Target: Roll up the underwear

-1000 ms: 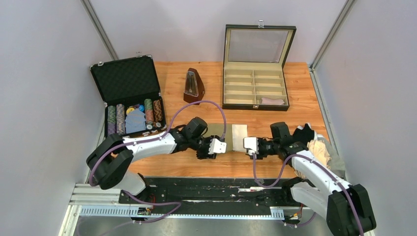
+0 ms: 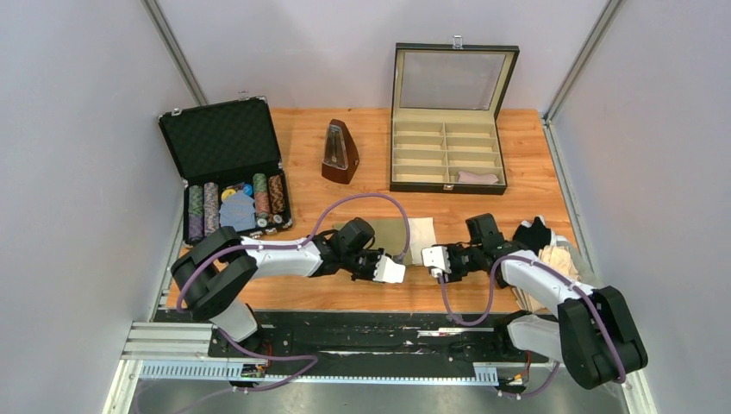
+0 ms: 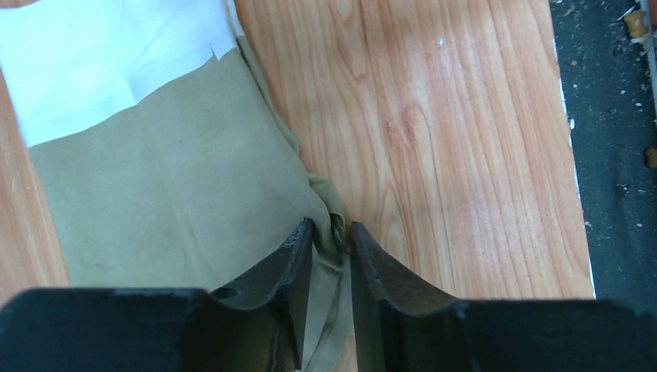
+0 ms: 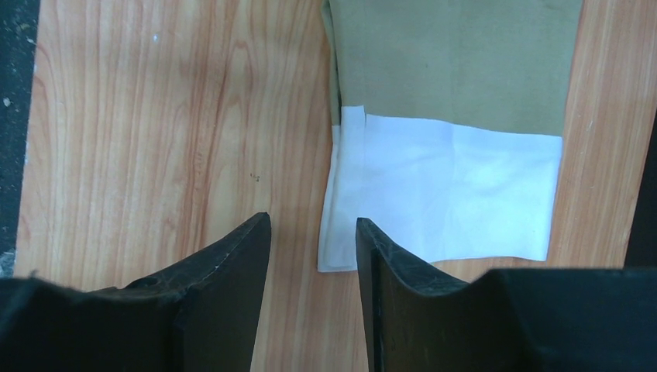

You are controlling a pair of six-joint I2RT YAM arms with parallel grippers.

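The underwear lies flat on the wood, an olive body (image 3: 163,170) with a white band (image 4: 457,186), its near edge slightly folded over. In the left wrist view my left gripper is part open, fingertips on either side of the bunched olive fold at that edge. In the right wrist view my right gripper is open at the band's folded corner, one fingertip over the white fabric, the other over bare wood.
A chip case (image 2: 237,211) stands at left, a metronome (image 2: 340,155) and compartment box (image 2: 444,188) at the back, a clothes pile (image 2: 560,259) at right. The table's front edge is close.
My left gripper has moved toward the front of the table and slightly right. My right gripper has shifted a little left and toward the front. The box and case are unchanged.
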